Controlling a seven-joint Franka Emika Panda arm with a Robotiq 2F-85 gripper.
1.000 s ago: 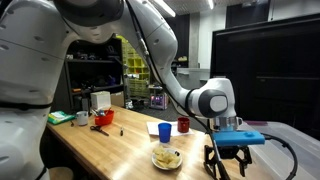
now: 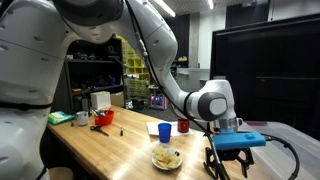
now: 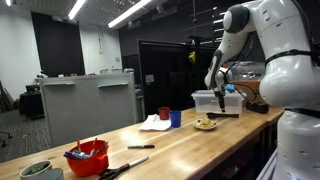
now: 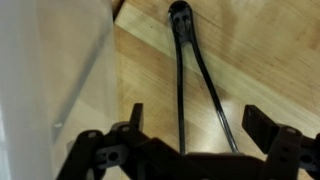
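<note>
A pair of black tongs (image 4: 181, 70) lies on the wooden table, its hinged end toward the top of the wrist view. My open gripper is above it, one finger on each side of the tongs' two arms, with clear gaps left and right. Neither finger appears to touch the tongs. From exterior view 1, the gripper (image 2: 229, 164) points down at the right end of the table, and the tongs cannot be made out there. Exterior view 2 shows the tongs (image 3: 222, 115) as a dark strip near the white bin.
A translucent white bin (image 4: 60, 80) stands close on the gripper's left in the wrist view. Nearby are a plate of food (image 2: 167, 158), a blue cup (image 2: 164, 130) and a red cup (image 2: 183, 126). A red container (image 3: 87, 158) sits at the table's other end.
</note>
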